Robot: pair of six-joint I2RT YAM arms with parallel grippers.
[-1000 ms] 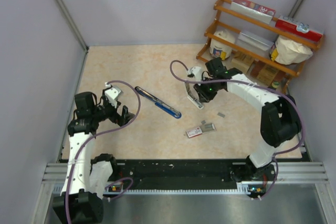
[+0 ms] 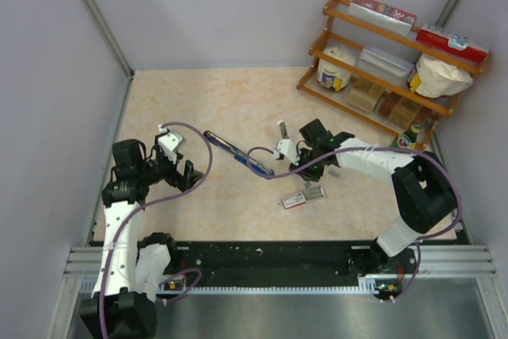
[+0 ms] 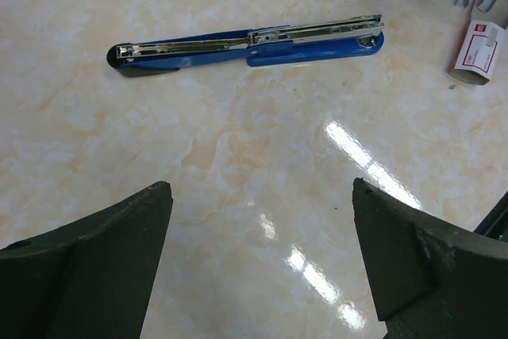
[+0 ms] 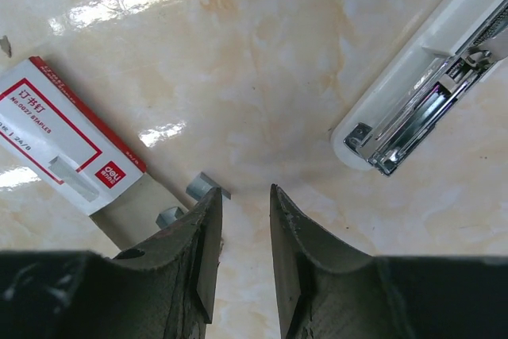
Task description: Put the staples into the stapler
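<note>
A blue stapler [image 3: 250, 44] lies opened out flat on the table, its metal channel exposed. A smaller white stapler [image 4: 429, 77] lies to the right in the right wrist view, its metal channel showing. The red and white staples box [image 4: 63, 136] has its tray slid partly out, with one staple strip [image 4: 62, 174] on top. Another grey staple strip [image 4: 205, 186] rests on the table beside the box. Over this spot my right gripper hangs part open, nothing seen between its fingers. My left gripper stands open over bare table.
A wooden shelf [image 2: 397, 33] with boxes and tubs stands at the back right. One loose grey strip [image 2: 334, 174] lies right of the right gripper. The table's left and middle front are clear.
My right gripper has come forward from the white stapler toward the staples box. The left arm and the blue stapler have stayed put.
</note>
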